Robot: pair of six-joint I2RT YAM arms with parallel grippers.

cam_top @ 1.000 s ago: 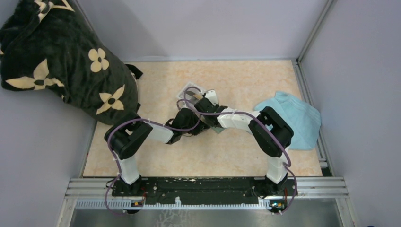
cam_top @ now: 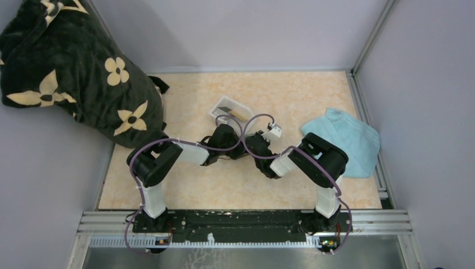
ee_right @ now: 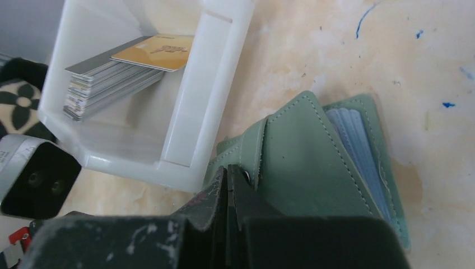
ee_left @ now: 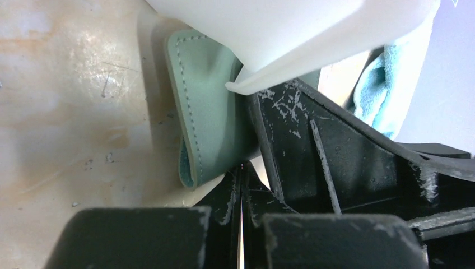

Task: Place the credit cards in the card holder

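The green card holder [ee_right: 302, 162] lies on the table beside the white container [ee_right: 185, 112], showing clear sleeves at one side in the right wrist view; in the left wrist view its stitched edge [ee_left: 201, 112] is close up. A stack of cards [ee_right: 112, 84] with a gold card [ee_right: 151, 50] on top is inside the container. My right gripper, shut, is over the holder near its strap and snap. My left gripper is also shut, at the holder's edge, with nothing visible between its fingers. Both grippers are largely hidden in the top view.
A dark flowered cushion [cam_top: 78, 84] fills the back left. A folded blue cloth [cam_top: 344, 145] lies at the right. The back and front of the tabletop are mostly bare. The two wrists are close together at the middle.
My right wrist has moved toward the front and turned, uncovering more of the white container in the top view. The left arm has shifted only slightly.
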